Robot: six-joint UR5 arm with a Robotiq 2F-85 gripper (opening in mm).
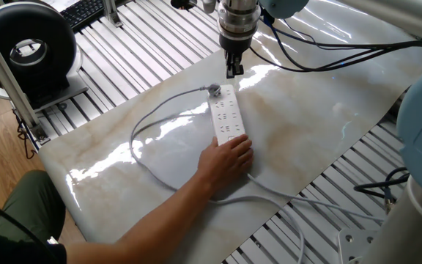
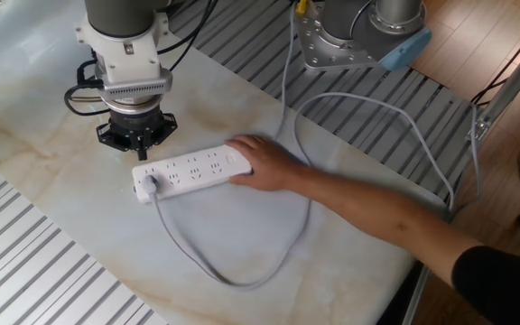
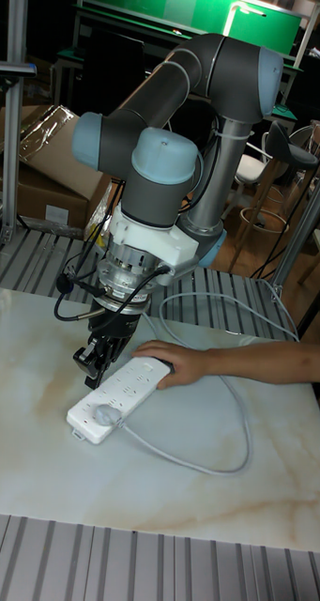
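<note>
A white power strip (image 1: 228,116) lies flat on the marbled sheet, with a grey plug (image 2: 150,184) seated in the socket at one end. A person's bare hand (image 2: 262,162) rests on the opposite end and covers part of it. Just beyond the plug end, above the sheet, hangs my black gripper (image 2: 141,153), pointing down. Its fingertips come together at the middle, shut, and nothing shows between them. It is close to the strip in exterior view 3 (image 3: 94,380), apart from the plug.
A grey cable (image 1: 134,150) loops from the plug across the marbled sheet (image 2: 43,117). The person's forearm (image 2: 368,203) reaches over the sheet. A slatted metal table (image 1: 141,44) borders it. Free room lies on the sheet beside the strip.
</note>
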